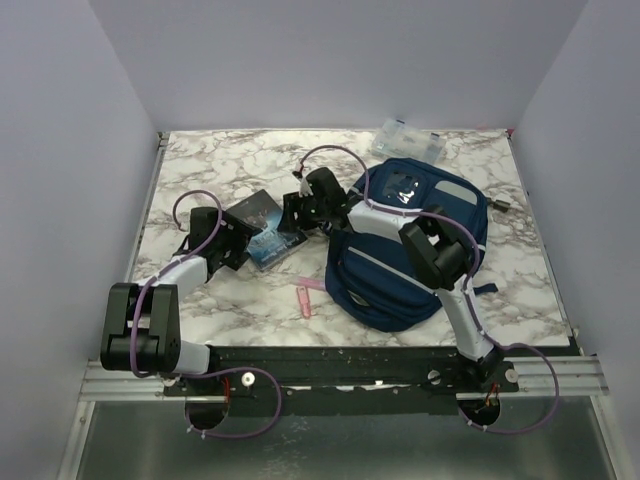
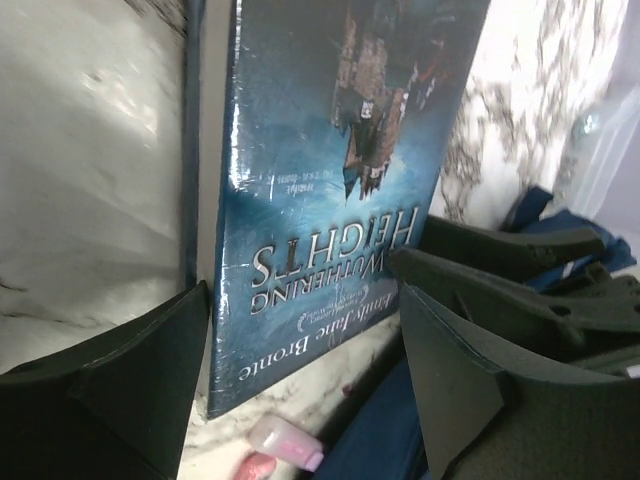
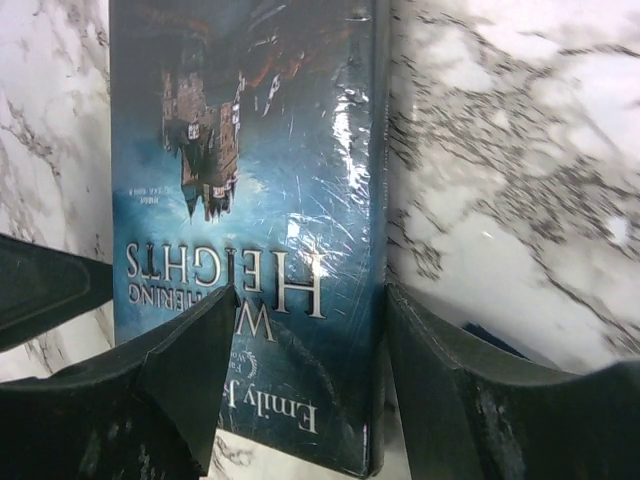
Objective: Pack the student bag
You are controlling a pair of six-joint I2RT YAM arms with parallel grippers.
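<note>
The Wuthering Heights book [image 1: 268,240], dark blue with a castle on its cover, lies on the left half of the table. My left gripper [image 1: 245,232] is shut on its left edge; in the left wrist view one finger [image 2: 170,345] is by the page edge and the other is over the cover. At the book's right side, my right gripper [image 1: 293,216] stands part open. Its fingers [image 3: 190,360] straddle that edge in the right wrist view, and firm contact cannot be made out. A navy student bag [image 1: 385,285] lies flat on the right.
A clear case [image 1: 408,141] lies at the back, behind the bag. Two small pink items, a stick [image 1: 304,302] and a bottle [image 2: 285,441], are near the bag's left side. A small dark object [image 1: 500,205] sits to its right.
</note>
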